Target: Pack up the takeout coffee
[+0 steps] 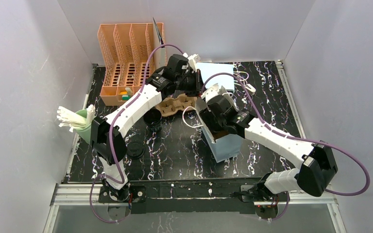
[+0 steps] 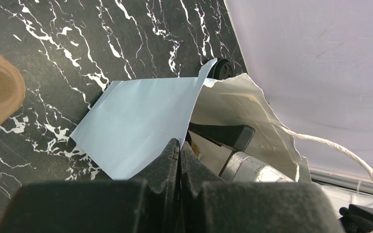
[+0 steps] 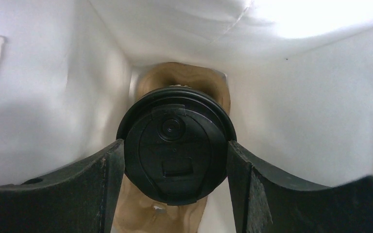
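A light-blue paper bag [image 1: 223,148] stands right of centre, white inside. My right gripper is down inside it, shut on a black lidded cup [image 3: 175,165] over a brown cup carrier [image 3: 178,73]. My left gripper is shut at the bag's upper edge [image 2: 194,102], its tips at the blue paper; I cannot see clearly whether paper lies between them.
Another cup carrier [image 1: 172,107], a dark cup [image 1: 153,119] and a loose lid [image 1: 135,149] lie left of the bag. An orange rack [image 1: 121,58] stands at the back, a green straw holder [image 1: 82,128] far left.
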